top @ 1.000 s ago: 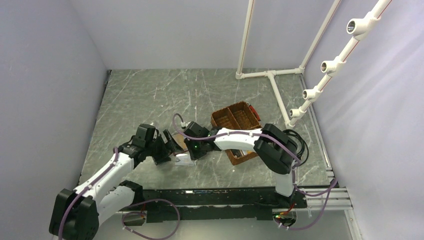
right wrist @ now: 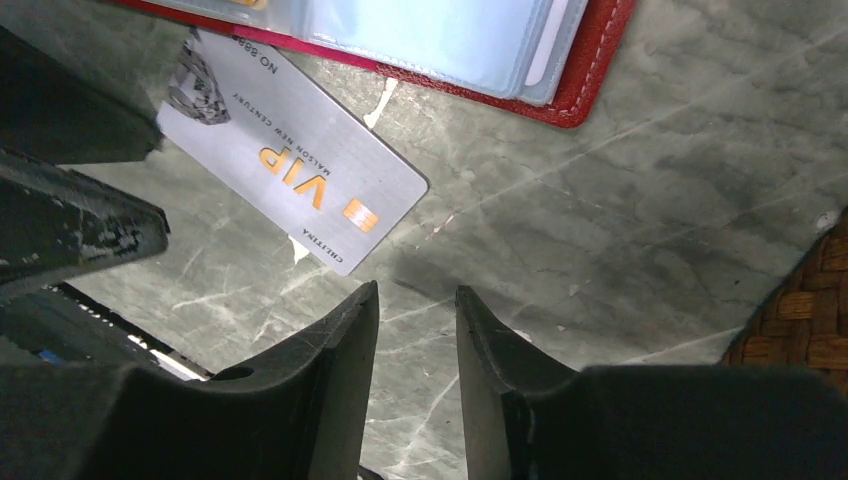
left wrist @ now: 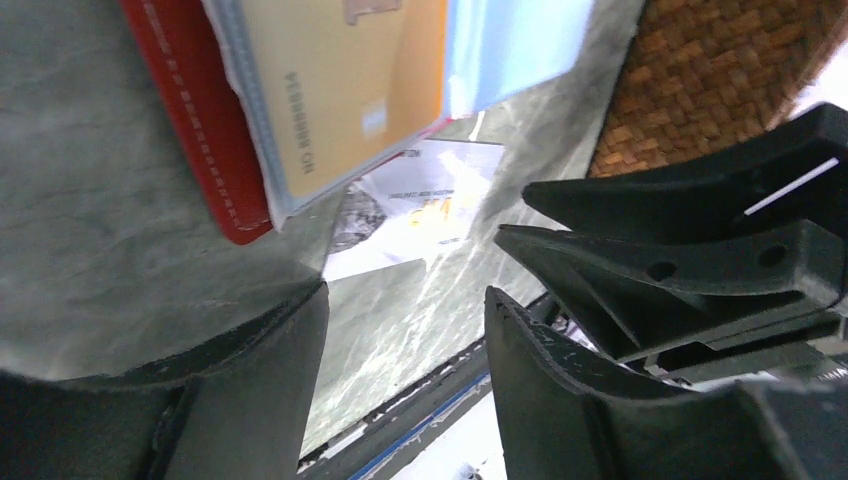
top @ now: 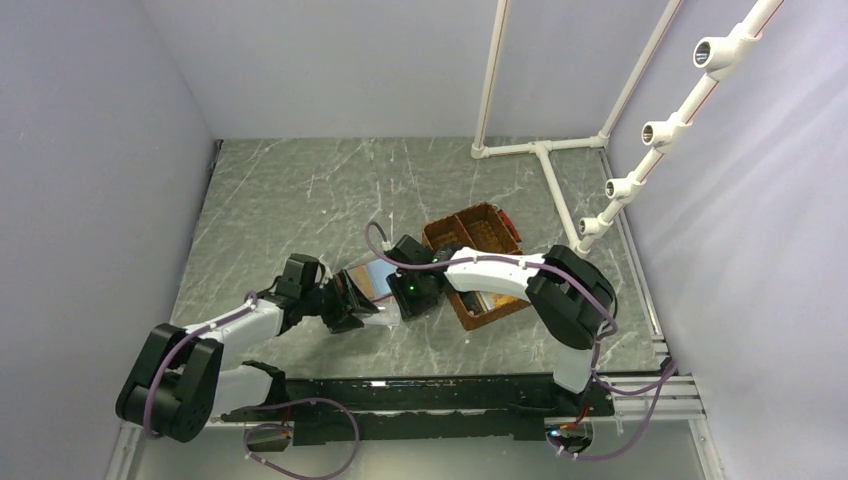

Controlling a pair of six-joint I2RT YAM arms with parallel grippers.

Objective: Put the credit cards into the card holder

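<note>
The silver VIP card (right wrist: 292,150) lies flat on the table, its printed face up, just beyond the edge of the red card holder (right wrist: 590,65). The holder lies spread out, with a tan card (left wrist: 345,85) in one clear pocket and pale blue (left wrist: 520,50) showing on the other side. My left gripper is partly open over the near side of the card, nothing between its fingers. Also partly open and empty, my right gripper is past the card's chip end. In the top view, both arms partly cover the card and holder.
A brown woven basket (top: 470,233) with compartments stands right of the holder, some items in its front part under the right arm. The two grippers are very close together. The table's back and left are clear.
My right gripper has pulled back to the right, off the holder. The left gripper has moved rightward, over the card. The card appears slightly farther right than before.
</note>
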